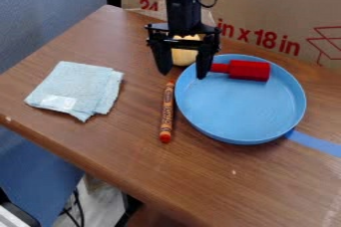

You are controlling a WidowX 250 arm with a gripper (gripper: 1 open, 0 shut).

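Observation:
My gripper [182,62] hangs open over the back-left rim of the blue plate [240,112], its two black fingers spread apart with no object seen held. A yellow rounded object [186,50] sits behind it, partly hidden. A red object [248,70] lies on the plate's back part. An orange-red crayon-like stick [167,115] lies on the wood table left of the plate.
A folded light-blue cloth [75,90] lies on the left of the table [107,161]. A cardboard box [280,12] stands behind. Blue tape [316,144] runs to the right. The front of the table is clear.

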